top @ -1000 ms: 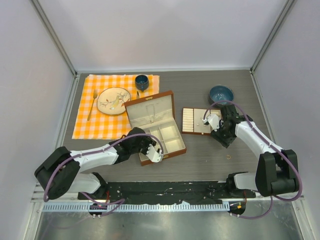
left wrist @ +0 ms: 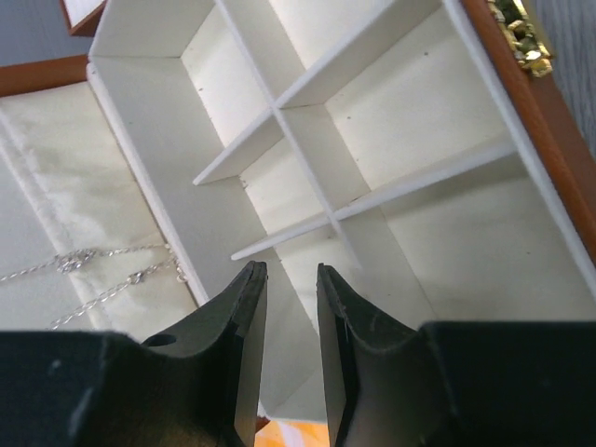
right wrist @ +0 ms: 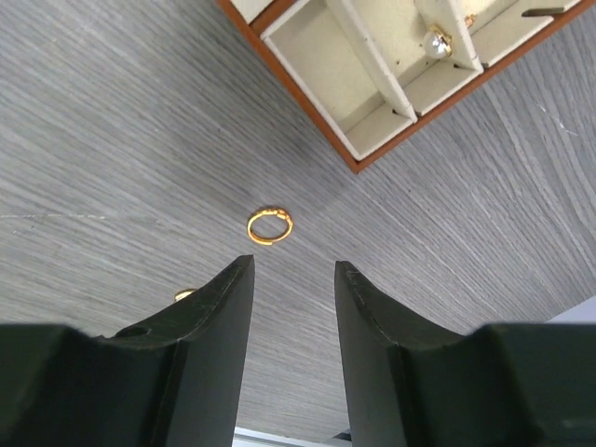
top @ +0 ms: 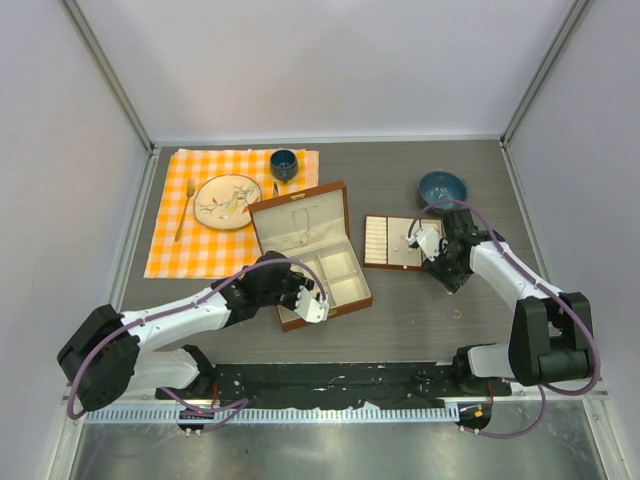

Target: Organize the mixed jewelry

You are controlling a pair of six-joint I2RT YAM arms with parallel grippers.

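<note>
My left gripper hangs over the open jewelry box's white compartments (left wrist: 428,93), fingers slightly apart with nothing seen between them. Silver chains (left wrist: 102,293) lie on the cream lid lining at left. My right gripper is open above the grey table, right of the smaller tray (top: 395,240). Below it in the right wrist view lie a gold ring (right wrist: 287,228) and another small gold piece (right wrist: 183,294), partly hidden by a finger. The tray's edge compartments (right wrist: 326,70) show a pearl piece (right wrist: 438,43).
A blue bowl (top: 442,189) sits behind the right arm. A plate (top: 227,200), cutlery and a cup (top: 283,164) are on the checked cloth at back left. The front middle of the table is clear.
The left arm has drawn back slightly to the left over the box. The right arm has shifted slightly; the objects look unmoved.
</note>
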